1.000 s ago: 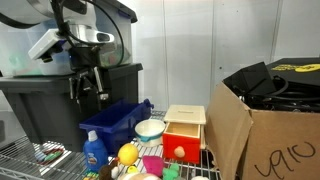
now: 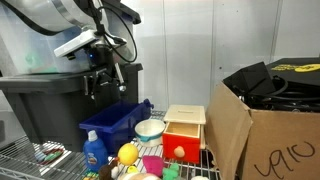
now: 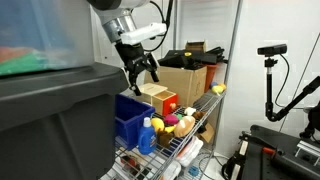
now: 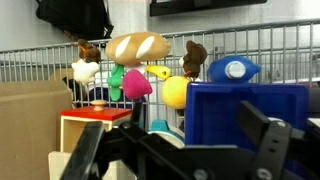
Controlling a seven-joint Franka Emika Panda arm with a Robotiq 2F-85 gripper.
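High above the wire rack, my gripper (image 2: 107,88) hangs from the arm, clear of every object. Its two dark fingers stand apart in the wrist view, with no object gripped; the gripper is open. Below and beyond it are a blue bin (image 4: 214,128), a white and teal bowl (image 2: 150,129) and a red-orange box (image 2: 182,142) with a pale lid-like piece (image 2: 186,114) behind it. The blue bottle (image 2: 95,151) stands in front of the bin. A yellow ball (image 2: 128,153) and pink toy (image 4: 136,84) lie nearby, along with a bread-shaped toy (image 4: 140,47).
A large dark grey container (image 3: 60,130) stands beside the blue bin. On the opposite side, a cardboard box (image 2: 230,128) borders the rack and black items (image 2: 265,83) sit behind it. Several small toys crowd the wire rack's front. Open air surrounds the gripper.
In exterior view 1 the arm and gripper have shifted to the right, from over the grey container toward the blue bin. The objects on the rack have stayed put.
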